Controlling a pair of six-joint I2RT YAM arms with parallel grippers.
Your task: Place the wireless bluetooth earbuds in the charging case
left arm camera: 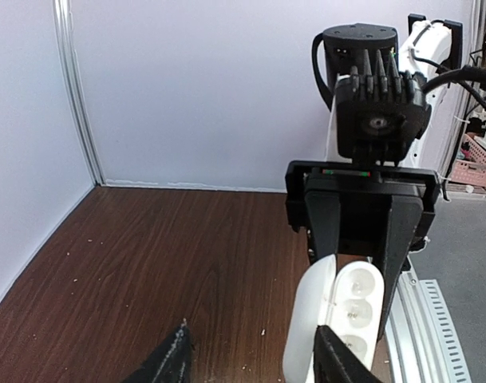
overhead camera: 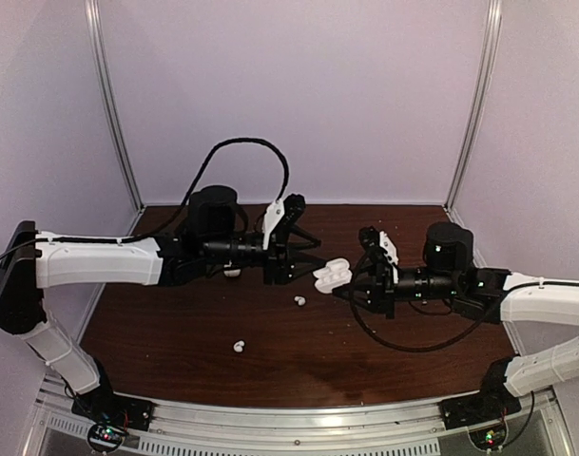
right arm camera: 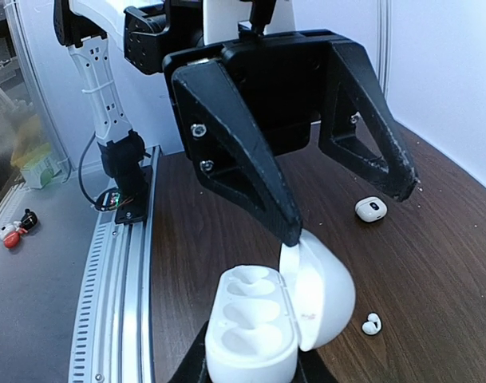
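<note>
My right gripper [overhead camera: 354,283] is shut on the white charging case [overhead camera: 332,275], whose lid stands open; the right wrist view shows empty wells in the case [right arm camera: 250,319] beside the lid [right arm camera: 322,291]. My left gripper [overhead camera: 303,256] is part open just left of the case, nothing seen between its fingers; in the right wrist view one finger [right arm camera: 235,152] hangs over the lid. Two loose earbuds [overhead camera: 239,347] [overhead camera: 299,300] lie on the table; one earbud [right arm camera: 371,324] also shows in the right wrist view.
A small white case-like object [right arm camera: 370,209] lies on the table, mostly hidden by the left arm from above. The brown table [overhead camera: 175,351] is clear at the front.
</note>
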